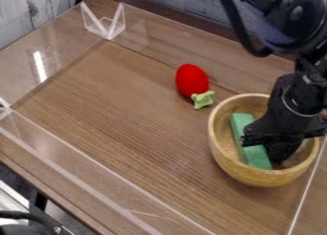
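My dark gripper (271, 134) is lowered into a tan bowl (228, 164) at the right of the camera view, its tip at the right side of a green object (250, 134) lying inside. The gripper is shut; whether anything is between its fingers is hidden.
A red object (192, 80) and a small pale green piece (202, 100) lie above and left of the bowl. A clear plastic item (105, 19) is at the upper left. The left and middle of the wooden table (102, 124) are clear.
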